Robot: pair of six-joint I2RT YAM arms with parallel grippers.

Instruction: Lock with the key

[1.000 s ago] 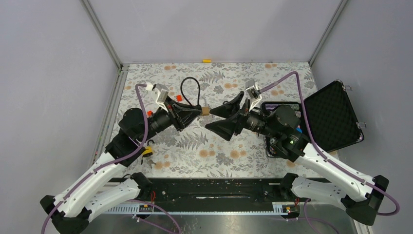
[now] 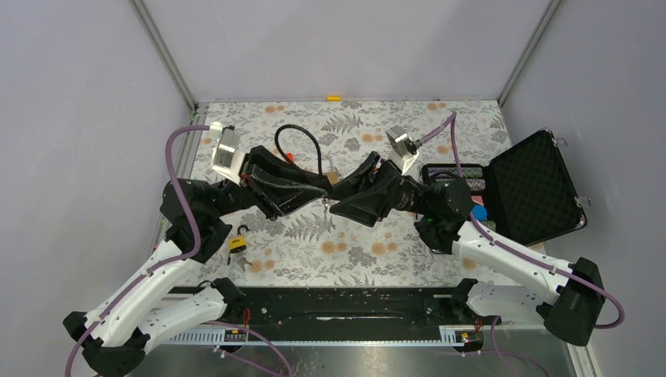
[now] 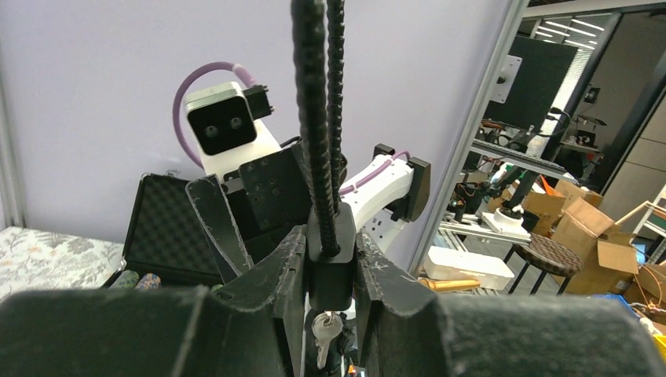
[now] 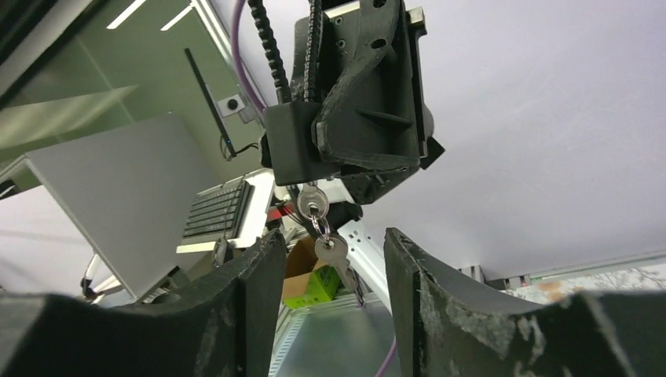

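My left gripper is shut on a black lock body (image 3: 331, 284), whose braided black cable (image 2: 299, 127) loops upward. Under the lock two silvery keys hang: the upper key (image 4: 312, 203) sits against its lower face, and a second key (image 4: 334, 255) dangles from it by a small ring. Close by, my right gripper is part open. In the right wrist view the dangling key appears between its fingers, with clear gaps either side. Whether the upper key is inserted in the lock cannot be told.
A yellow padlock (image 2: 237, 244) lies at the left of the floral-covered table (image 2: 345, 263). At the right stands an open black case (image 2: 542, 188) with things inside. A tan item (image 2: 332, 178) lies partly hidden behind the grippers. The front middle of the table is clear.
The left gripper has tilted, still holding the lock. The right gripper moved left towards it, and the two now stand close together.
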